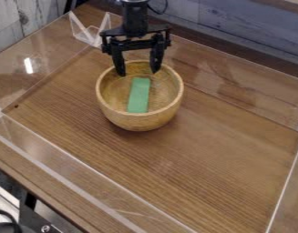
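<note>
A wooden bowl [162,100] stands in the upper middle of the table, holding a green rectangular block [138,95] that lies flat on its floor. My black gripper [137,67] is open above the back of the bowl, its two fingers spread to either side, with nothing between them.
The wooden table [212,164] is clear to the right and in front. A clear plastic piece [90,29] sits at the back left. Walls border the back, and black cables lie off the table at the lower left.
</note>
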